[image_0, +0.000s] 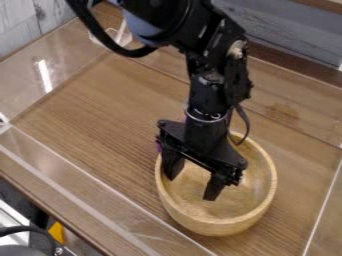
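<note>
My black gripper (195, 164) hangs open over a pale round wooden bowl (222, 216), its fingers reaching down inside the rim. Only a sliver of a purple object shows at the bowl's left rim, mostly hidden behind the gripper. Nothing is visible between the fingers.
The wooden table (94, 120) is clear left of the bowl. Transparent panels edge it at left and near side. A white wall stands behind, and a black cable with a yellow item lies at the lower left.
</note>
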